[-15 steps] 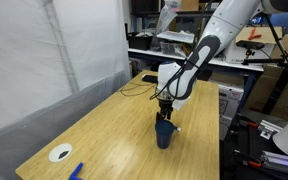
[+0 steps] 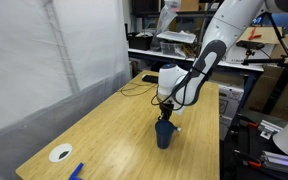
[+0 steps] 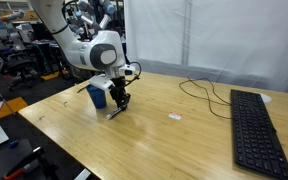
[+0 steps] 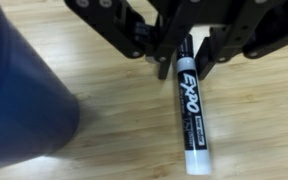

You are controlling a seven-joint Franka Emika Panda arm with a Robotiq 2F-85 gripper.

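Observation:
A marker [image 4: 193, 115] with a grey-and-black EXPO label and a white end lies on the wooden table. In the wrist view, my gripper has its dark fingers close on either side of the marker's black end. Whether they press on it is not clear. In exterior view 2 the gripper [image 3: 121, 101] is low over the table, with the marker [image 3: 116, 113] under it. A dark blue cup [image 2: 164, 134] stands upright close beside the gripper and partly hides it in exterior view 1. The cup [image 4: 16, 100] fills the left of the wrist view.
A black keyboard [image 3: 262, 130] lies on the table, with a dark cable [image 3: 206, 96] near it. A small white piece [image 3: 175, 116] sits on the open wood. Farther off are a white disc [image 2: 60, 153] and a blue object [image 2: 76, 171]. Much of the table is bare.
The arm has shifted slightly, with the gripper staying low behind the cup. The cup stands where it was.

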